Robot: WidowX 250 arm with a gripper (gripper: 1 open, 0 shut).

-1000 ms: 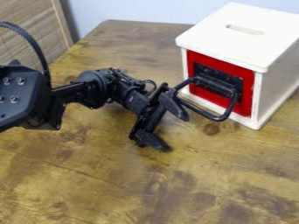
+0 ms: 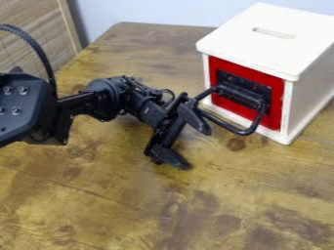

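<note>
A black robot arm reaches in from the left, its gripper (image 2: 181,139) low over the wooden table, fingers angled toward the lower right and apparently apart with nothing seen between them. At the right stands a white box (image 2: 300,83) with a slot in its lid and a red front panel (image 2: 220,100) carrying a black fitting. A black bar handle (image 2: 235,128) sticks out from that front and passes close to the upper finger; whether they touch is unclear.
The wooden table (image 2: 156,210) is clear in front of the arm and box. A wooden panel (image 2: 23,54) stands at the back left, beside a pale wall.
</note>
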